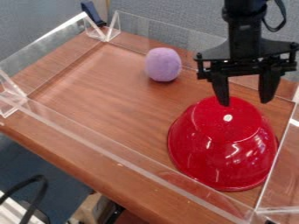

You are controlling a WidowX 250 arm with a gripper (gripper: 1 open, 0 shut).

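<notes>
My black gripper [243, 86] hangs at the upper right, open, its two fingers spread above the back of a large red upturned bowl [219, 145] with nothing visible between them. The bowl rests on the wooden table at the right. A purple ball [163, 65] sits toward the back, left of the gripper.
Clear plastic walls edge the wooden table [87, 88]; the right one runs close beside the bowl. The middle and left of the table are bare. A wooden block [91, 208] and black cables sit outside at the lower left.
</notes>
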